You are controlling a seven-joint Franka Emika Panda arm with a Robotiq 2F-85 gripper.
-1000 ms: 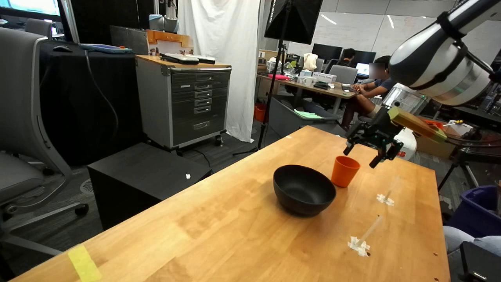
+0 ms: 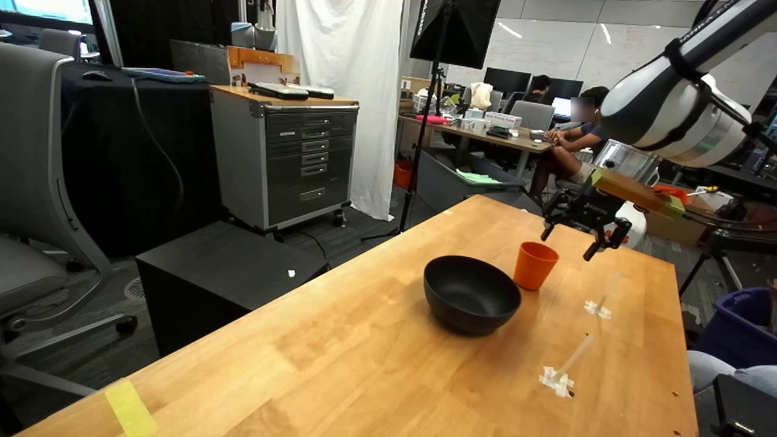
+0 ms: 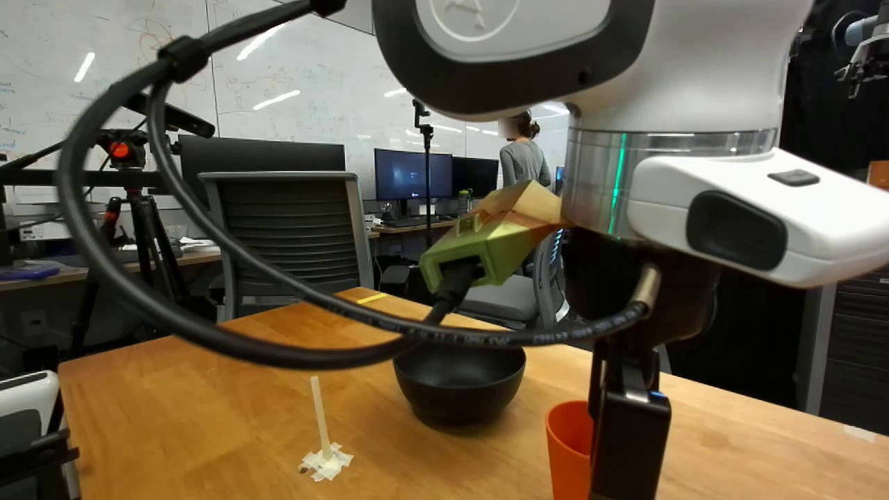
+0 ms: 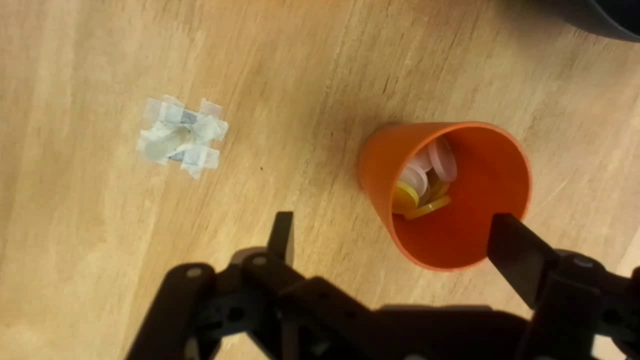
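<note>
An orange cup stands upright on the wooden table, close beside a black bowl. Seen from the wrist, several pale and yellow discs lie inside the cup. The bowl's visible inside looks empty in exterior view 1; only its edge shows in the wrist view's top right corner. My gripper hangs above the table near the cup, fingers wide apart and nothing between them. In exterior view 2 a black finger covers part of the cup.
Two thin pale sticks stand taped to the table: the nearer stick and a fainter one behind it, above its tape patch. Yellow tape marks the table's near left. Much of the table left of the bowl is clear.
My gripper has shifted slightly to the right in exterior view 1, still open. The cup and bowl have not moved.
</note>
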